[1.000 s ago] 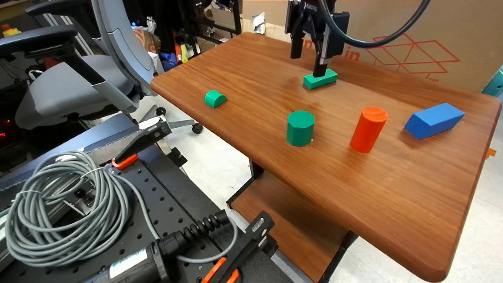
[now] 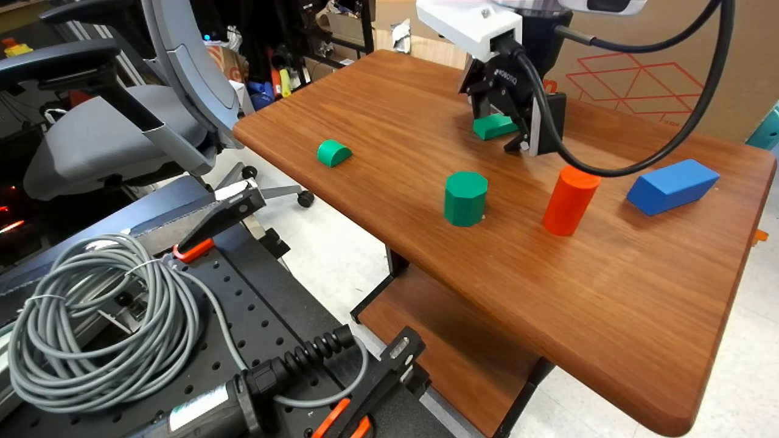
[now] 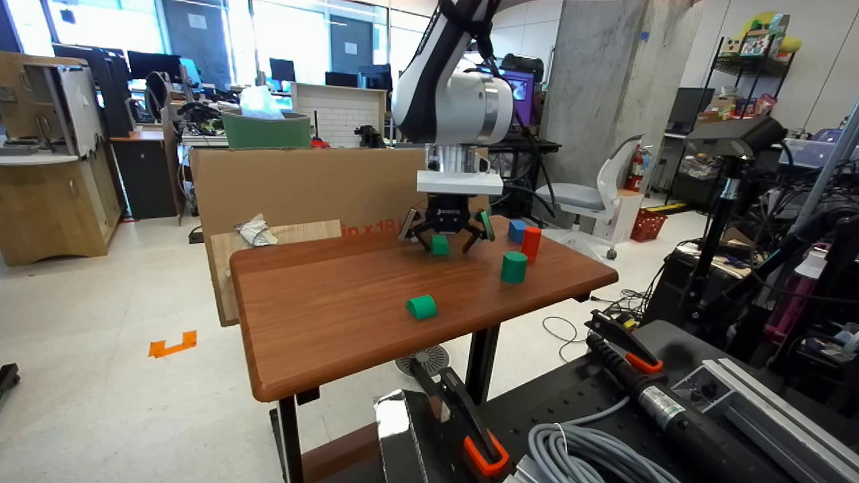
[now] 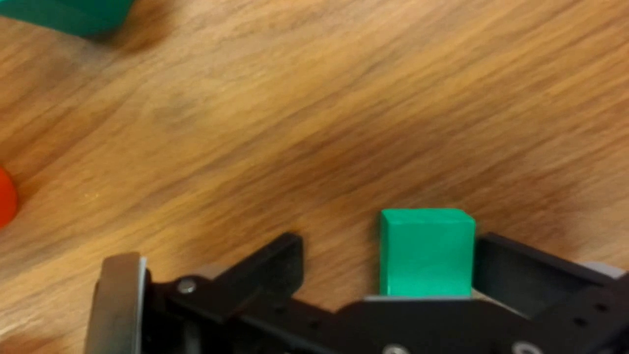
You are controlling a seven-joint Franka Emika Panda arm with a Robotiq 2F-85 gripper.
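Observation:
A small green rectangular block (image 2: 494,126) lies flat near the back of the wooden table. My gripper (image 2: 498,130) is down around it, its fingers spread apart. In the wrist view, the green block (image 4: 427,252) sits between the fingers, close against the right finger (image 4: 513,268). A clear strip of table separates it from the left finger (image 4: 289,265), so the gripper is open. Exterior view 2 has the block (image 3: 440,245) just left of centre in the gripper (image 3: 447,248). The arm's body hides part of the block in exterior view 1.
Toward the front stand a green octagonal prism (image 2: 465,198) and a red cylinder (image 2: 571,201). A blue block (image 2: 672,187) lies at the right, a green half-round (image 2: 333,153) at the left edge. Cardboard (image 3: 314,189) rises behind the table. The table's left part is bare except for the green half-round.
The gripper has come down from above the green block, and its fingers now stand lower, either side of it. The other blocks have not moved.

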